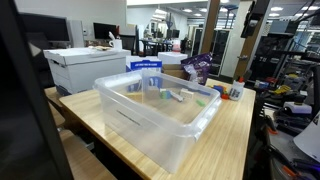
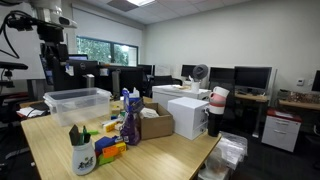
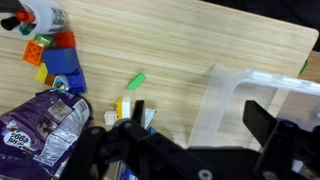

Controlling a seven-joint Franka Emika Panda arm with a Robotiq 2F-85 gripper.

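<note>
My gripper hangs high above the table with its fingers wide apart and nothing between the fingers. In exterior view 2 the gripper is up at the left, well over the tabletop. A clear plastic bin stands at the table's near side in exterior view 1; part of its rim shows beneath the right finger in the wrist view. A small green piece lies on bare wood. Red, yellow and blue blocks cluster at the left, above a purple snack bag.
A white mug holding dark-tipped items stands at the table's front in exterior view 2. Behind the bag is an open cardboard box, beside a white box. Bare wood stretches across the upper middle of the wrist view.
</note>
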